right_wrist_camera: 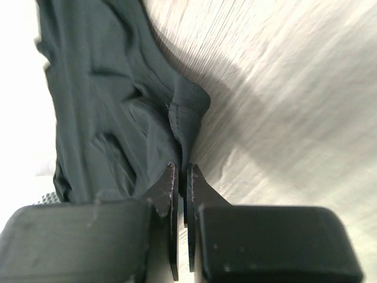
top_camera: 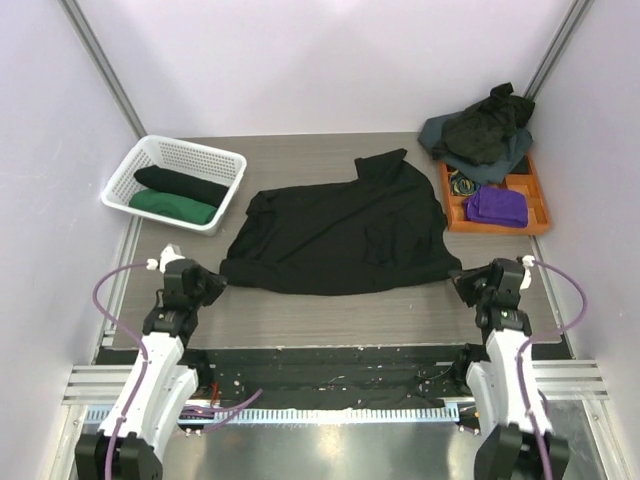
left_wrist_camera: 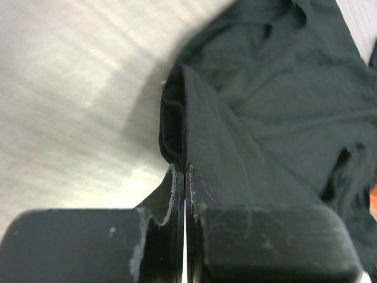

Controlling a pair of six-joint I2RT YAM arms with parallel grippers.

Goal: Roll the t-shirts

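A black t-shirt [top_camera: 340,235] lies spread over the middle of the table, printed side out of sight, with some wrinkles and one sleeve pointing to the back. Its front left corner is pinched in my left gripper [top_camera: 226,282], which is shut on the thin cloth; the left wrist view shows the fabric [left_wrist_camera: 215,135] running into the fingertips. At the front right corner my right gripper [top_camera: 456,276] is shut on the shirt too. Folded cloth [right_wrist_camera: 187,115] enters between its fingers in the right wrist view.
A white basket [top_camera: 225,163] at the back left holds a black roll [top_camera: 180,186] and a green roll [top_camera: 172,207]. An orange wooden box [top_camera: 452,224] at the back right carries a purple folded cloth [top_camera: 497,206] and dark garments [top_camera: 485,130]. Bare table shows in front of the shirt.
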